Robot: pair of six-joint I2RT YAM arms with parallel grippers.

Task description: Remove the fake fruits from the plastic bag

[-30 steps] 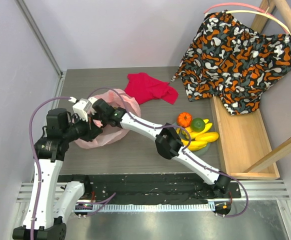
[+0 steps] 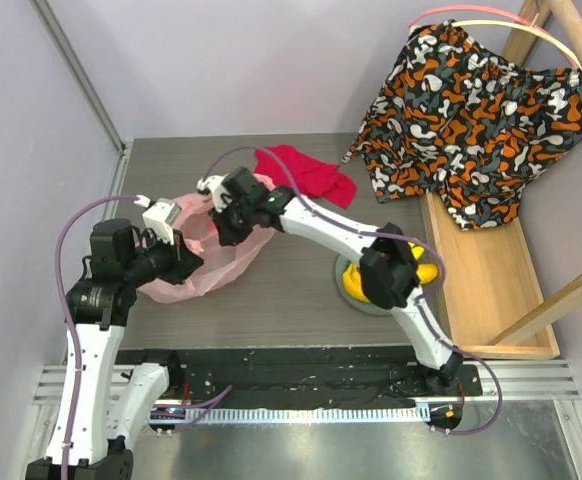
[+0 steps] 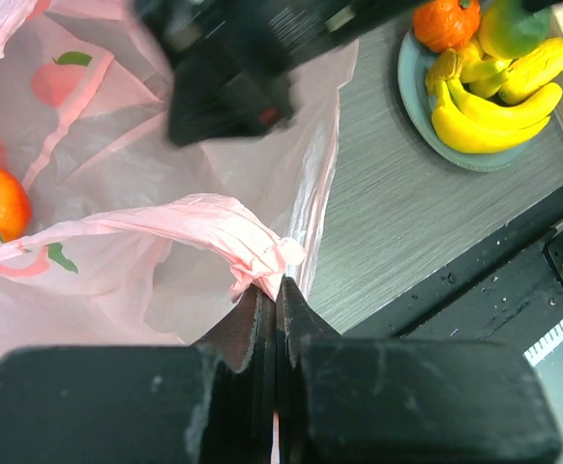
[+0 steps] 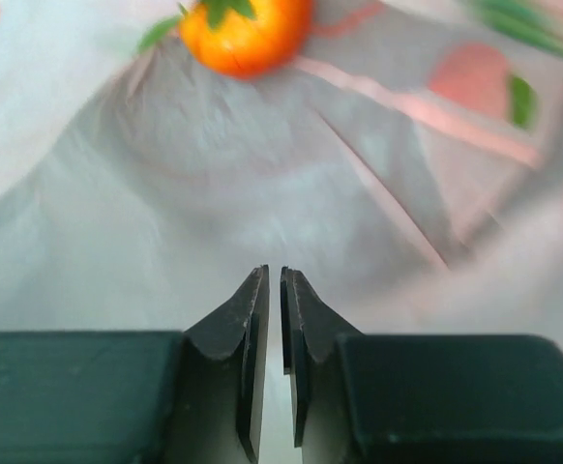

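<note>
The pink plastic bag (image 2: 221,270) lies crumpled on the table with its mouth spread. A gathered fold of its rim (image 3: 248,237) is pinched in my left gripper, which is shut on it. Inside, an orange fruit with green leaves rests against the bag wall; it also shows at the top of the right wrist view as a round orange fruit (image 4: 248,34). Over the bag's opening is my right gripper (image 2: 229,238), its tips apart from that fruit. Its fingers (image 4: 252,329) are almost together, and nothing shows between them.
A grey-green plate (image 3: 419,116) at the right holds bananas (image 3: 485,121), an orange pumpkin (image 3: 446,21) and a green fruit (image 3: 516,27). Behind the bag lies a red cloth (image 2: 306,175). A wooden rack (image 2: 491,290) with patterned shorts (image 2: 471,110) borders the table's right side.
My right gripper has moved right, away from the left one, and its forearm now covers part of the plate. The bag's opening shows more between the arms. The left arm has stayed put.
</note>
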